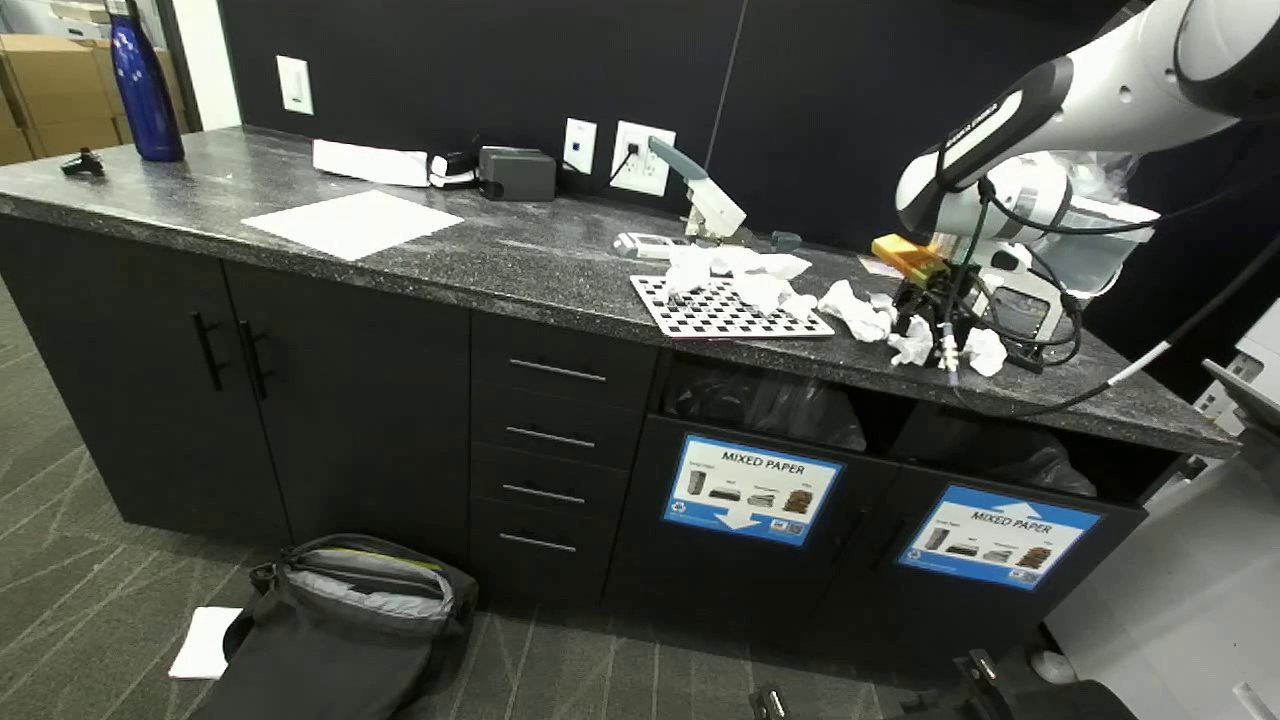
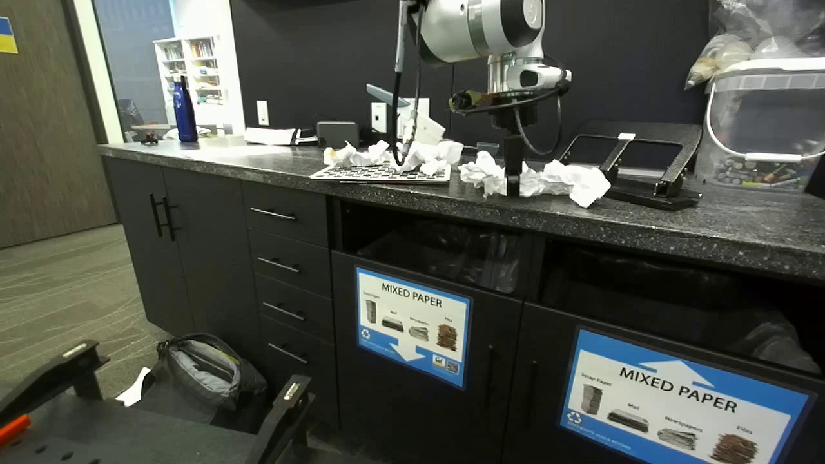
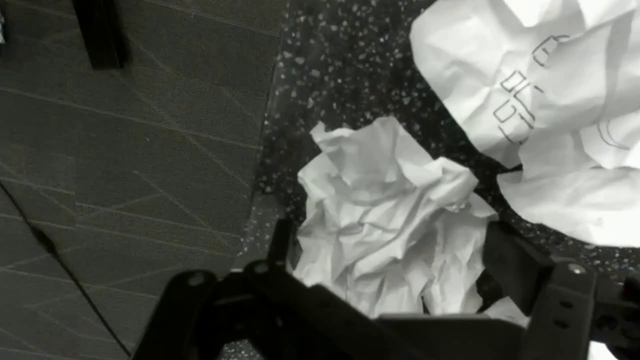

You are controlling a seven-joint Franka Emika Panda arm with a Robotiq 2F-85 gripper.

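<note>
My gripper is open, low over the counter's front edge, its fingers on either side of a crumpled white paper ball in the wrist view. The left finger and right finger flank the paper; whether they touch it I cannot tell. In exterior view 2, the dark gripper stands among crumpled papers. Another crumpled sheet, with printed marks, lies at the upper right of the wrist view. More crumpled paper rests on the white perforated board.
A black stand and a clear bin stand right of my gripper. Open cabinet slots marked by mixed paper signs sit below the counter. A flat white sheet and a blue bottle occupy the left end.
</note>
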